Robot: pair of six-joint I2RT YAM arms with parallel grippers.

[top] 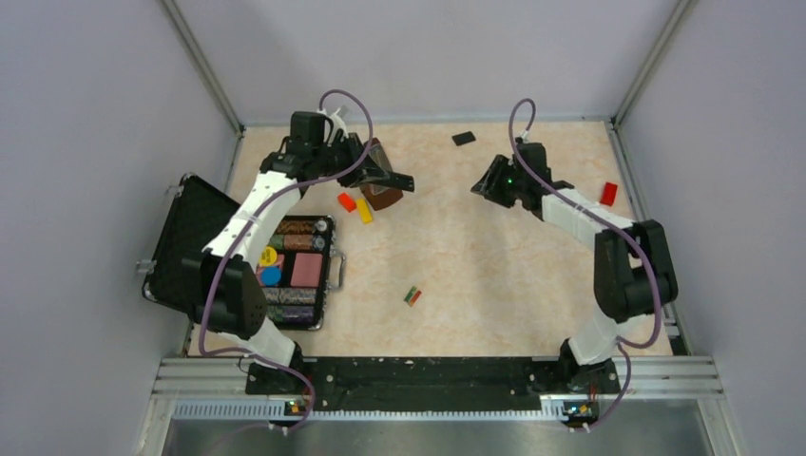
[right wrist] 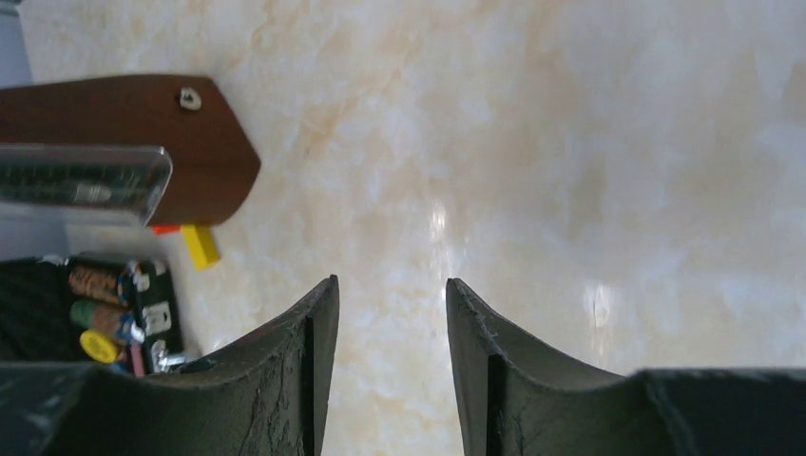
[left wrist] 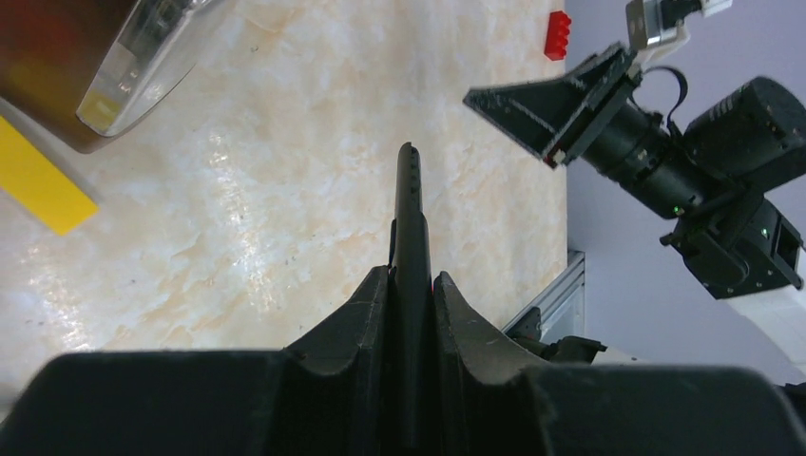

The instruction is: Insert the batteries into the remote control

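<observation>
My left gripper is shut on the black remote control (left wrist: 411,228), which points away from it over the table; in the top view the remote (top: 394,180) sticks out to the right near the brown holder (top: 378,198). My right gripper is open and empty, over bare table to the right. A small dark piece (top: 464,138), perhaps the battery cover, lies at the back. Two small green and red batteries (top: 412,295) lie side by side at the front middle.
An open black case (top: 304,271) of containers fills the left. Red (top: 346,202) and yellow (top: 364,211) blocks sit by the holder, a red block (top: 608,194) at the right edge. The middle of the table is clear.
</observation>
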